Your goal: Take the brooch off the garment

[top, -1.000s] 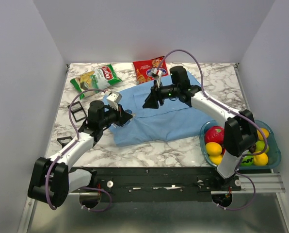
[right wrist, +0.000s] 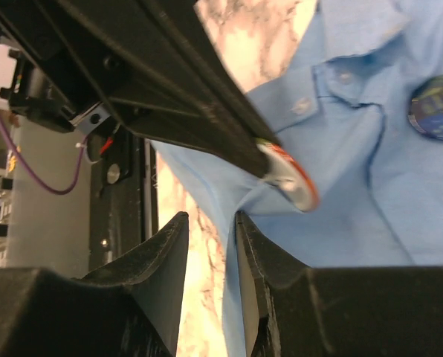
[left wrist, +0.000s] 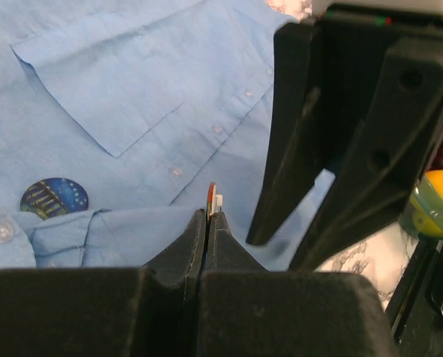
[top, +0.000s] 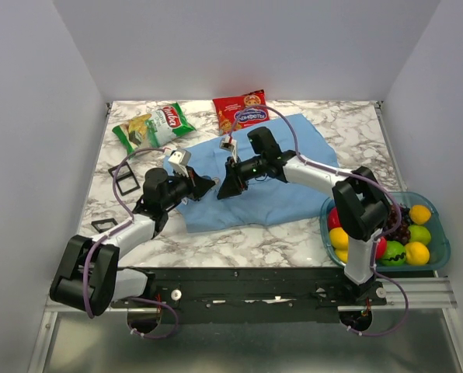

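A thin round brooch, seen edge-on with a reddish rim, stands at the tips of my left gripper, which is shut on it. In the right wrist view the brooch sits right above a raised fold of the light blue garment; whether it is still pinned there I cannot tell. My right gripper is open close beside it, with blue cloth showing behind the gap between its fingers. Another round badge with a dark starry picture lies on the garment.
A teal basket of fruit stands at the right. Two snack bags, a green one and a red one, lie at the back. Black frames lie at the left. Both grippers are very near each other.
My right gripper has come down and left, close to the left one. The left gripper has stayed at nearly the same spot, while its arm shifted slightly.
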